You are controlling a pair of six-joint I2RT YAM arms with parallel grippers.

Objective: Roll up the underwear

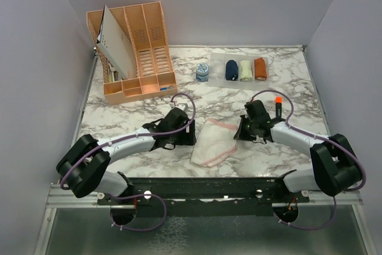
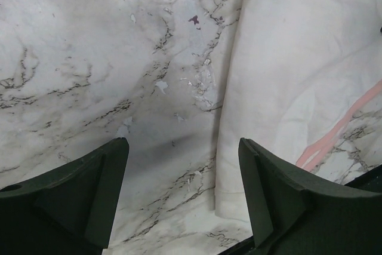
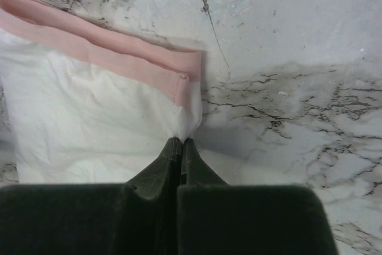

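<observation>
White underwear (image 1: 213,143) with pink trim lies spread on the marble table. In the left wrist view the underwear's (image 2: 286,64) left edge runs straight, and its fabric reaches under one finger. My left gripper (image 1: 190,141) is open near that left edge, with nothing gripped between its fingers. On the opposite side my right gripper (image 1: 239,138) is shut on the underwear's (image 3: 89,100) edge. There the cloth gathers to a point at the fingertips, just below the pink band's corner.
Behind, a clear tray (image 1: 247,84) holds rolled dark blue, pale green and orange cloths. A blue-and-white can (image 1: 202,72) stands beside it, and a peach organizer box (image 1: 146,85) is at back left. An orange-tipped black object (image 1: 278,107) lies right. Table left of the underwear is bare.
</observation>
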